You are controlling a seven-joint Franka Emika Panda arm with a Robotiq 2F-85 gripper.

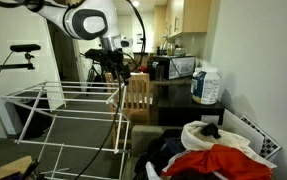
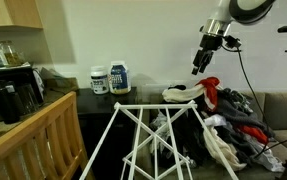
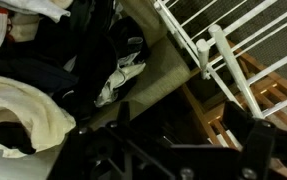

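Note:
My gripper (image 1: 123,70) hangs open in the air near the right end of a white drying rack (image 1: 73,96), well above it. In the wrist view its two dark fingers (image 3: 123,114) stand wide apart with nothing held between them. A heap of clothes lies on the sofa: a red cloth (image 1: 219,161), a cream cloth (image 1: 195,138) and several dark ones (image 1: 161,150). From above, the cream cloth (image 3: 28,110) and dark clothes are at left, the rack bars (image 3: 238,75) at right. No garment shows on the rack bars.
A large white jar (image 1: 205,88) stands on a dark counter behind the sofa; exterior view 2 shows a white jar (image 2: 100,82) and a blue-and-white one (image 2: 118,78) there. A wooden chair (image 1: 136,96) is behind the rack. The sofa arm (image 3: 148,85) divides clothes from rack.

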